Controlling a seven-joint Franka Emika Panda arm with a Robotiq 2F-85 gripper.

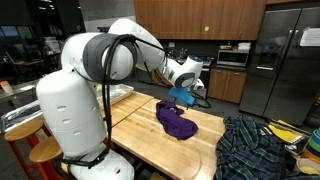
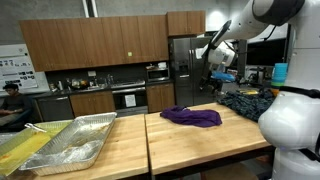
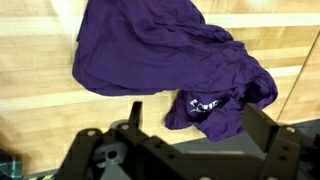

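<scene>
A purple cloth [image 1: 172, 118] lies crumpled on the wooden table, spread out flat in parts and bunched in others. In the wrist view this cloth [image 3: 150, 50] fills the upper middle, and a folded part at its right shows a small white patch. My gripper [image 1: 188, 98] is above the table close to the cloth's far side, apart from it. Its dark fingers [image 3: 118, 142] stand wide open at the bottom of the wrist view, with nothing held between them.
A dark, patterned cloth heap [image 1: 250, 148] lies to the right of the table. On the left, a foil tray [image 2: 78, 138] stands beside the wooden top. Orange stools [image 1: 45, 150] are below the left edge. The front of the tabletop [image 1: 175, 150] is bare.
</scene>
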